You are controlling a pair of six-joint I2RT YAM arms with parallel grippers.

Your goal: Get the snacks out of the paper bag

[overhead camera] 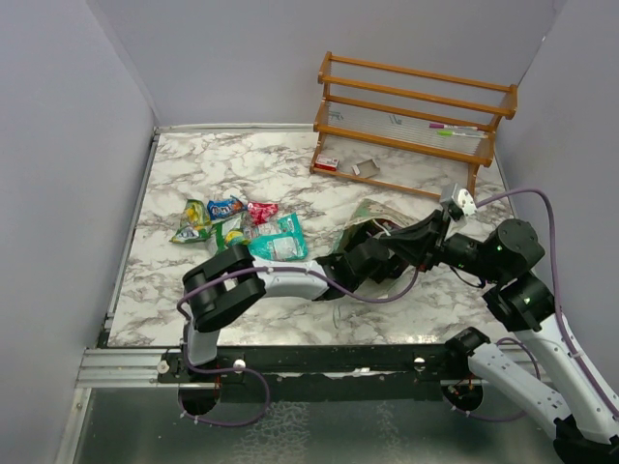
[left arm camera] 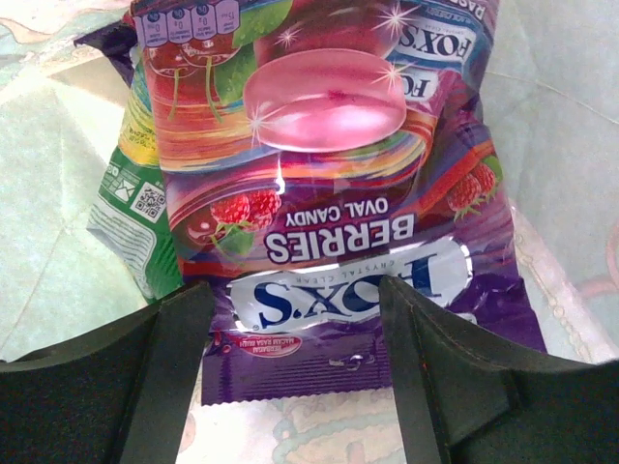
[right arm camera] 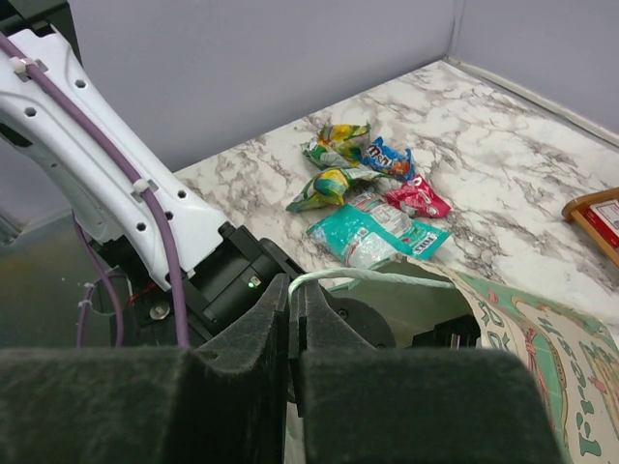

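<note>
The paper bag (overhead camera: 372, 211) stands at the centre right, largely hidden under both arms. My right gripper is shut on the bag's twisted cord handle (right arm camera: 377, 275). My left gripper is inside the bag, part open, its fingers at the lower edge of a purple Fox's berries candy pack (left arm camera: 343, 164); a green pack (left arm camera: 135, 213) lies behind that. Several snack packs lie in a pile on the table's left, among them a blue pack (overhead camera: 225, 207), a red pack (overhead camera: 262, 211) and a teal pack (overhead camera: 279, 243).
A wooden rack (overhead camera: 416, 142) stands at the back right, with a small red box (overhead camera: 327, 163) and pens. The marble table (overhead camera: 164, 300) is clear at the front left and back left.
</note>
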